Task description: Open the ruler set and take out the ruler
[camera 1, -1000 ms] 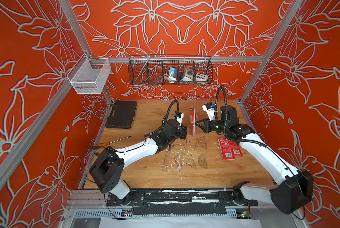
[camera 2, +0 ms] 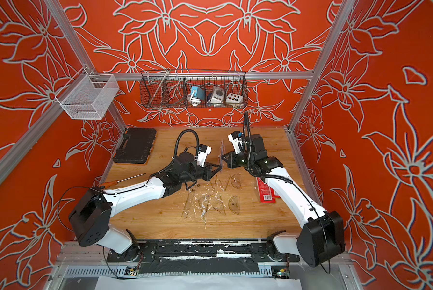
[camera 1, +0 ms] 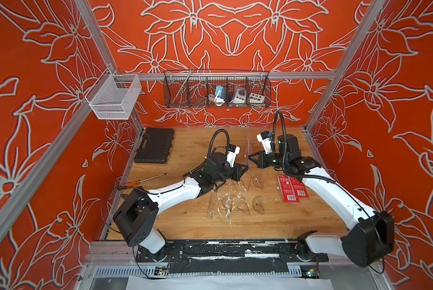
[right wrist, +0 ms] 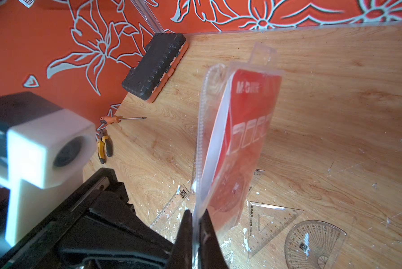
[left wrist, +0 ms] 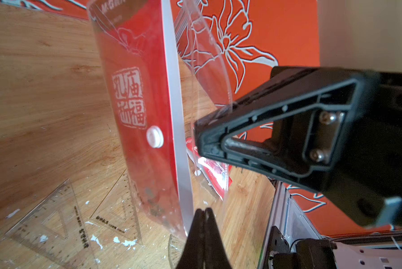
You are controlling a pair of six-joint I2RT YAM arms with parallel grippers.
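The ruler set, a clear sleeve around a red card (left wrist: 142, 96) with a white button, stands upright above the table. My right gripper is shut on the sleeve's edge, which runs down between its fingers. Across the sleeve, my left gripper is shut with its tips at the lower part of the set; nothing clearly shows between them. Clear rulers lie loose on the table: set squares (right wrist: 272, 224) and protractors (right wrist: 315, 244). Because the plastic is transparent, the red card shows inside the sleeve.
Red packets (camera 1: 288, 188) lie at the right under my right arm. A black case (camera 1: 153, 145) and a screwdriver (camera 1: 140, 181) are on the left. White scraps litter the middle; the back right of the table is bare.
The left gripper came right against the set. The set has turned more edge-on to the top left view. The right arm shifted slightly left.
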